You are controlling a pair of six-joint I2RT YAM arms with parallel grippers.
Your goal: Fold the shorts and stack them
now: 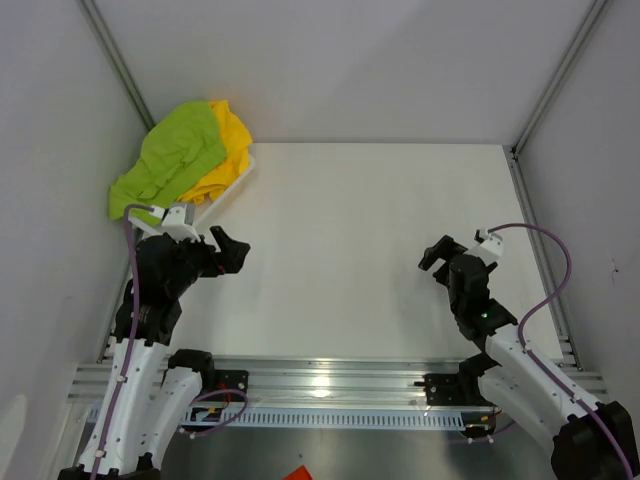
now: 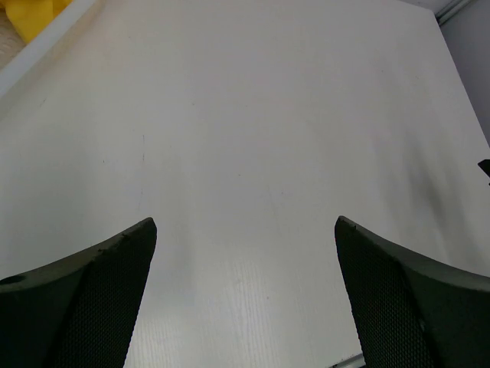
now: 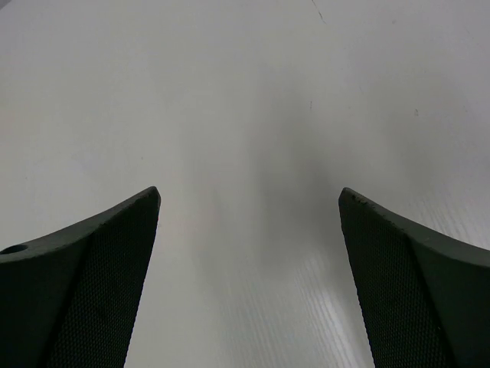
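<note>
Green cloth and yellow cloth lie heaped in a white bin at the back left; their shape as shorts cannot be made out. A scrap of the yellow cloth shows in the left wrist view's top corner. My left gripper is open over the bare table, in front of the bin and a little to its right. On the right side, my right gripper stands open as well, far from the cloths. Neither has anything between its fingers.
The white table is bare across its middle. Grey walls close in the back and both sides. A metal rail runs along the front edge, and a small red-orange object lies beyond it at the bottom.
</note>
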